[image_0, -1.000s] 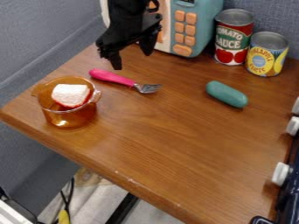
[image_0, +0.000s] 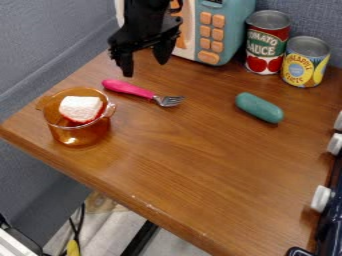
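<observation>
My black gripper (image_0: 143, 58) hangs at the top centre, its two fingers spread apart and nothing visible between them. Below it a fork with a pink handle (image_0: 128, 89) lies on the wooden table (image_0: 201, 170). An amber glass pot (image_0: 74, 133) holding a white and red block (image_0: 82, 107) stands at the left. A teal oblong object (image_0: 259, 108) lies right of the fork.
A toy microwave (image_0: 211, 35) stands at the back, beside a tomato sauce can (image_0: 266, 45) and a yellow can (image_0: 305, 65). A dark appliance with white knobs (image_0: 327, 210) lines the right edge. The front centre is clear.
</observation>
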